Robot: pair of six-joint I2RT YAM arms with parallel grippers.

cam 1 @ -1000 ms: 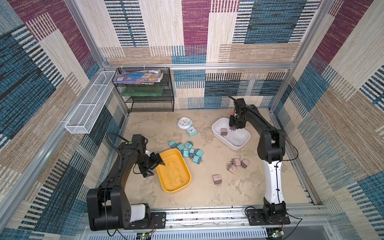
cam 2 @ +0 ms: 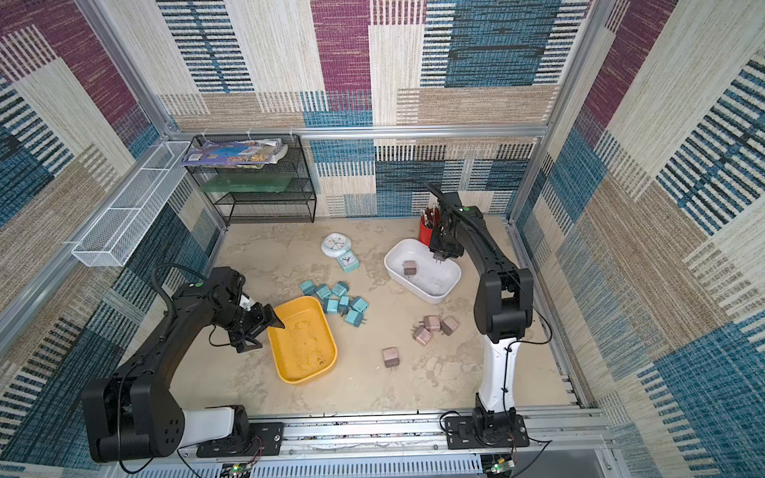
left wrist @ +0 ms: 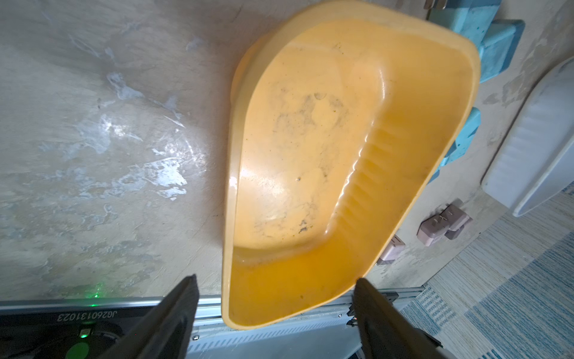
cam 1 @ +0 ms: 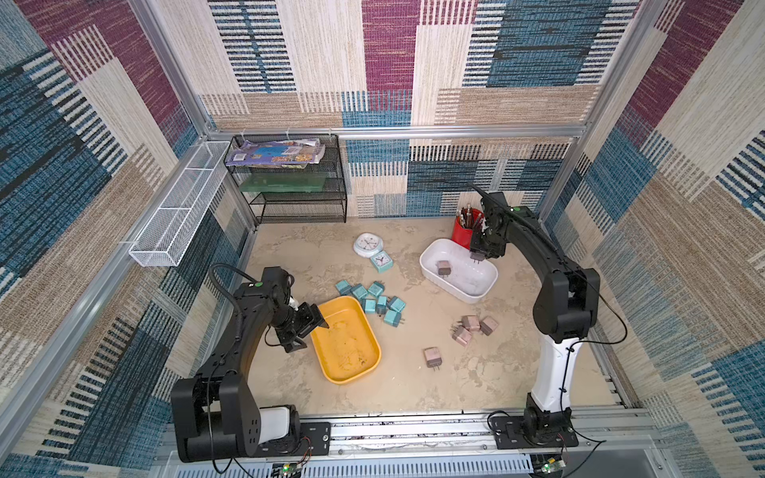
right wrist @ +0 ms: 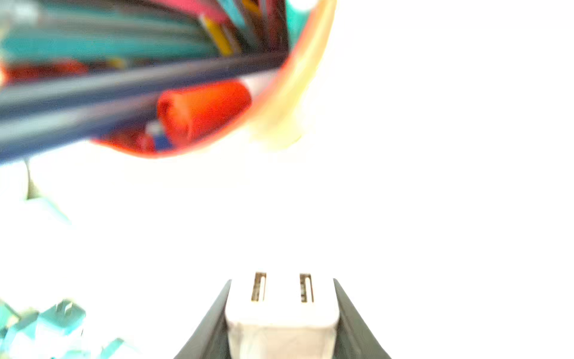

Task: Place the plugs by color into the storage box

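Observation:
A plug (right wrist: 282,311), washed out almost white in the right wrist view, is gripped by my shut right gripper; from above it looks pinkish (cam 1: 477,256), at the white box's back right rim. One pink plug (cam 1: 444,267) lies in the white box (cam 1: 481,288). Several pink plugs (cam 1: 471,322) are grouped on the table, and a single one (cam 1: 432,357) lies apart. Several teal plugs (cam 1: 376,288) cluster behind the empty yellow box (cam 1: 347,350). My left gripper is open at the yellow box's left side, nothing between its fingers.
A red pen cup (cam 1: 462,232) stands close behind the white box, near the right gripper. A white round clock (cam 1: 368,244) and a teal square clock (cam 1: 381,260) sit at the back. A black rack (cam 1: 306,208) is at the back left. The front right table has pink plugs on it.
My right gripper has shifted rightward with its plug, from over the white box's back to its back right rim. The white box has moved slightly. The left arm has stayed put.

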